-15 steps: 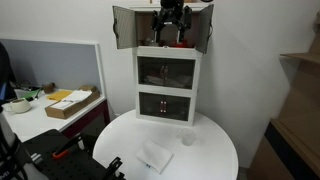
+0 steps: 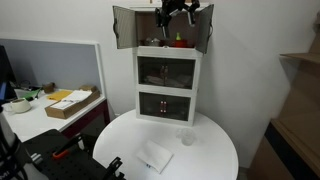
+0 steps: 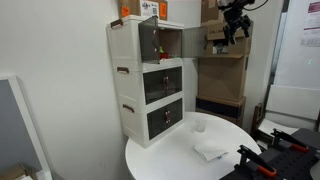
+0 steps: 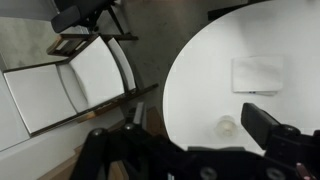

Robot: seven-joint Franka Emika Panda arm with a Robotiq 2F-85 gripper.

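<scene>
High over the round white table (image 2: 215, 160), my gripper is open, its dark fingers wide apart and nothing between them. In exterior view 1 the arm's end (image 2: 176, 14) overlaps the open top compartment of the white cabinet (image 2: 196, 95); exterior view 2 shows the gripper (image 3: 232, 30) well to the right of that cabinet. A folded white cloth or paper (image 2: 154, 156) lies flat on the table. Near it stands a clear or whitish cup (image 4: 226, 127). The cabinet's two upper doors stand open.
A red item (image 2: 180, 43) and other small things sit in the top compartment. The two lower cabinet doors are shut. A cardboard box (image 2: 72, 103) rests on the left-hand desk. Wide parts of the table are bare.
The arm's end has shifted slightly up and to the right in exterior view 1, and the red item behind it shows more clearly. The table's items have not moved.
</scene>
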